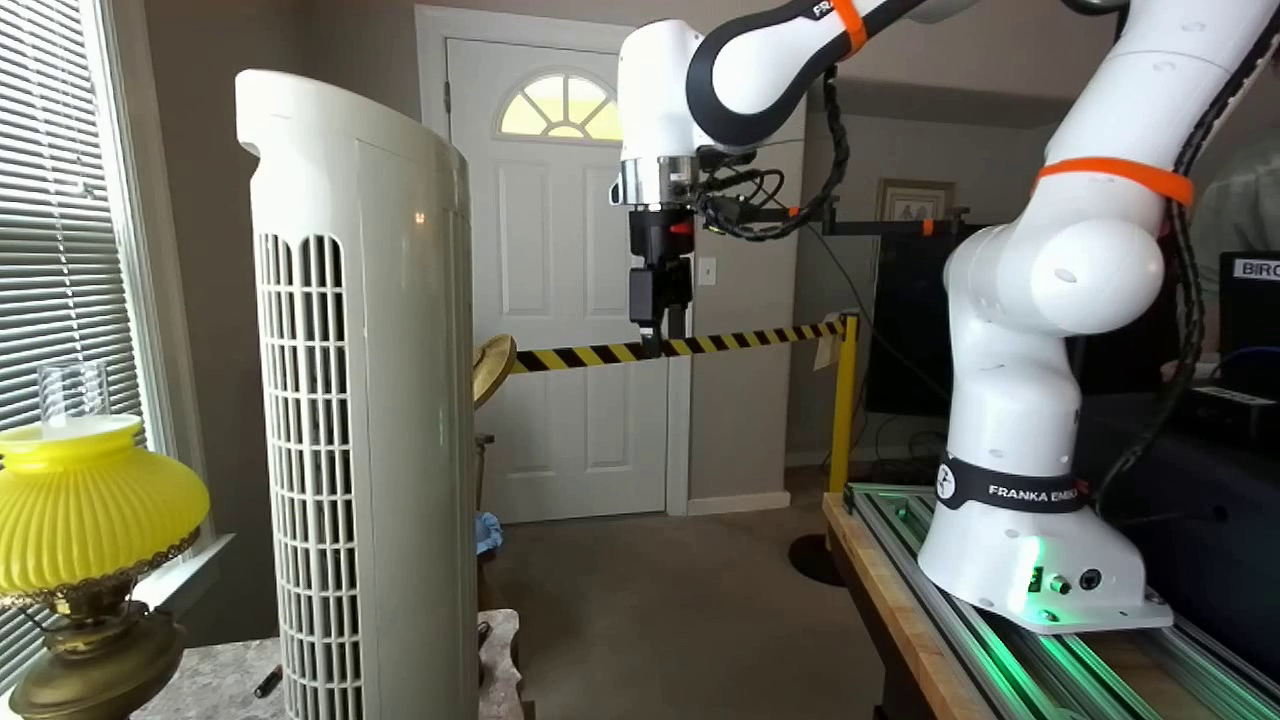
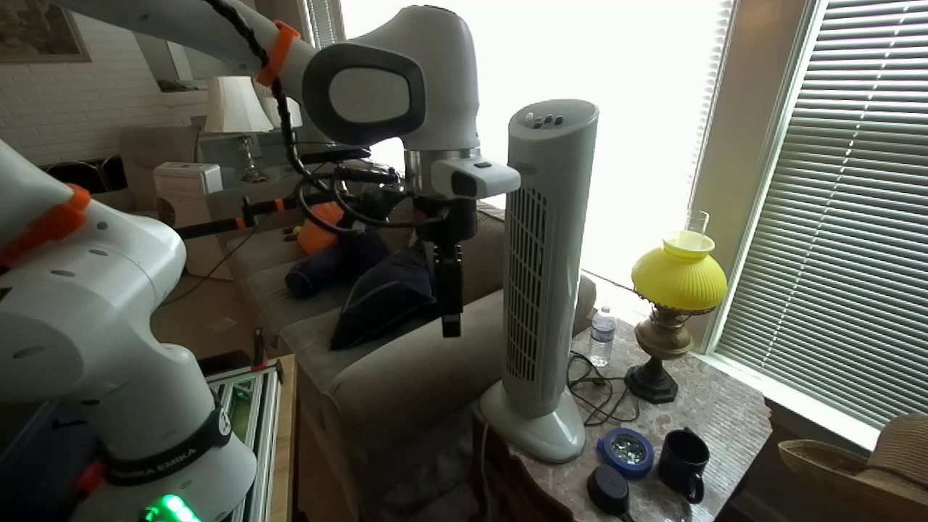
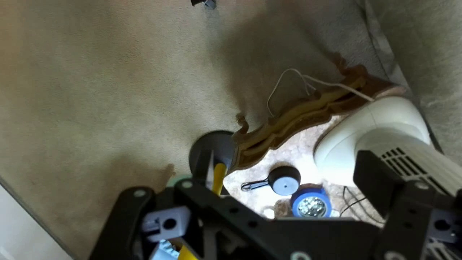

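Observation:
My gripper (image 1: 654,348) hangs in the air, pointing down, between the tower fan and the robot's base. In the wrist view its two black fingers (image 3: 375,182) stand wide apart, open, with nothing between them. The tall pale tower fan (image 2: 546,261) stands upright on a stone-topped table (image 2: 731,426), apart from the gripper. On that table also lie a blue round object (image 3: 310,203) with a clear top and a black round object (image 3: 284,180) with a clip. A black mug (image 2: 683,461) stands beside them in the second exterior view.
A yellow-shaded lamp (image 2: 678,278) and a water bottle (image 2: 602,335) share the table with loose cords. A striped barrier tape (image 1: 744,341) runs behind the gripper. The sofa (image 2: 426,370) is close by, and open carpet (image 1: 672,612) lies below.

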